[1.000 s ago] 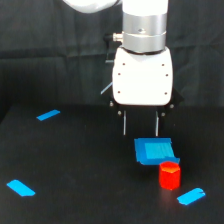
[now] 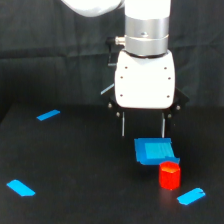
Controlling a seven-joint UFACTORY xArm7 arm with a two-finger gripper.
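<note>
My white gripper [image 2: 143, 131] hangs pointing down in the upper right half of the view. Its two thin dark fingers stand well apart, so it is open, and nothing shows between them. Just below the fingers, slightly right, a blue square piece [image 2: 152, 153] lies on the dark table; whether it is a flat block or a shallow tray is hard to tell. A red six-sided block [image 2: 169, 176] sits at the near right corner of the blue square and covers part of it from this angle. The gripper appears to be above and behind the red block.
Flat blue strips lie on the table [image 2: 90, 180]: one at the far left [image 2: 48, 115], one at the near left [image 2: 20, 188] and one at the near right [image 2: 190, 197]. The table's middle left is bare. A dark curtain [image 2: 50, 75] hangs behind.
The gripper has shifted slightly down and to the right, and its fingers look a little farther apart. The red block and the blue pieces have stayed in place.
</note>
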